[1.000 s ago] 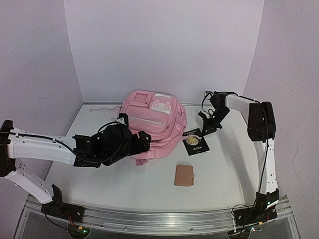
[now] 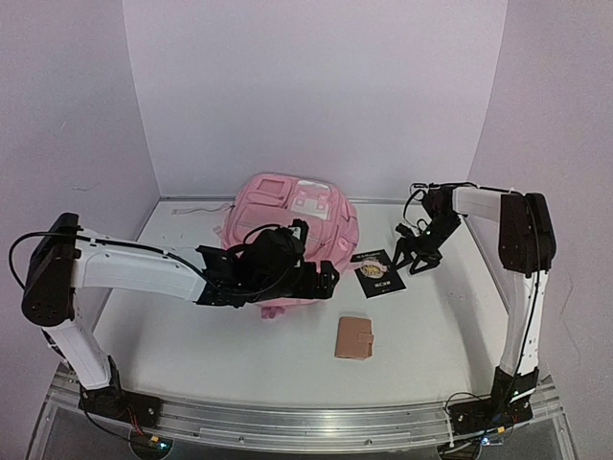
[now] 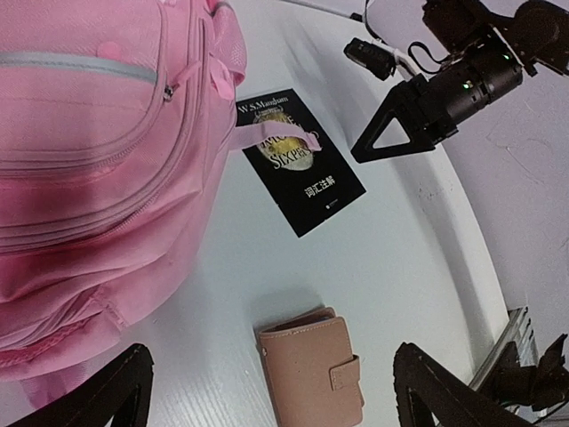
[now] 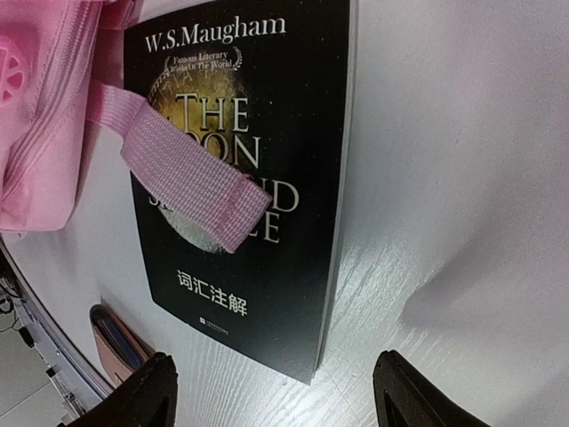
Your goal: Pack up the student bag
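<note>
The pink bag (image 2: 292, 216) lies on the table, left of centre. To its right lies a black book (image 2: 381, 280), cover up; a pink strap (image 4: 191, 182) from the bag crosses it. A brown notebook (image 2: 353, 337) with a clasp lies nearer the front. Over the bag's right side, my left gripper (image 2: 328, 280) is open and empty; its spread fingers (image 3: 436, 396) frame the notebook in the left wrist view. My right gripper (image 2: 414, 265) is open just right of the book, its fingers (image 4: 147, 396) apart with nothing between them.
Walls close off the back and both sides. A metal rail (image 2: 306, 414) runs along the front edge. White tabletop (image 2: 436, 335) is clear at the front right and around the notebook.
My left gripper has moved right across the bag. The right gripper has moved slightly to the right, away from the book. The book shifted slightly right.
</note>
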